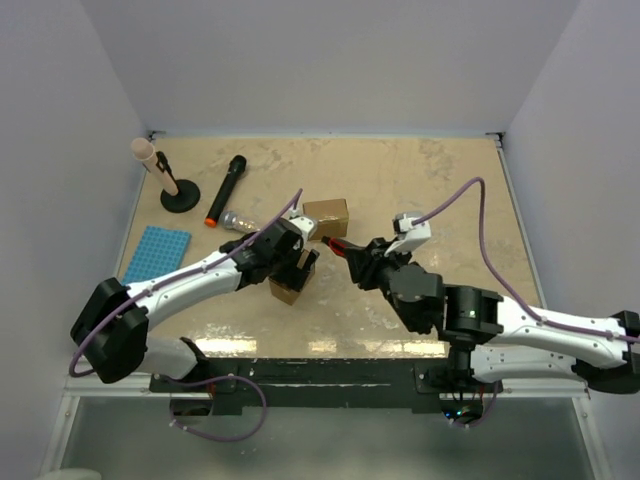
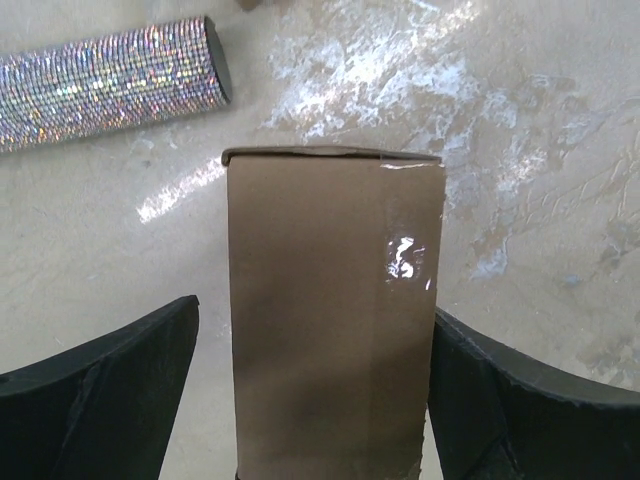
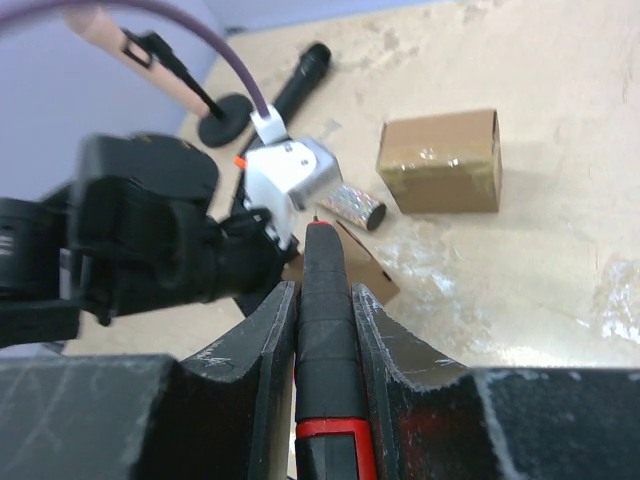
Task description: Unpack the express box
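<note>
A small brown cardboard box (image 1: 286, 290) stands at the front centre, with my left gripper (image 1: 305, 262) over it. In the left wrist view the box (image 2: 332, 280) sits between the fingers of my left gripper; a gap shows at the left finger. My right gripper, raised to the box's right, is shut on a black-and-red tool (image 3: 325, 385), probably a cutter, seen also in the top view (image 1: 334, 244). The box is partly hidden behind the left arm in the right wrist view.
A second box (image 1: 326, 217) lies behind. A glittery cylinder (image 2: 110, 85), a black microphone (image 1: 228, 188), a stand with a pale cylinder (image 1: 180, 197) and a blue mat (image 1: 155, 254) are on the left. The table's right half is clear beyond the right arm.
</note>
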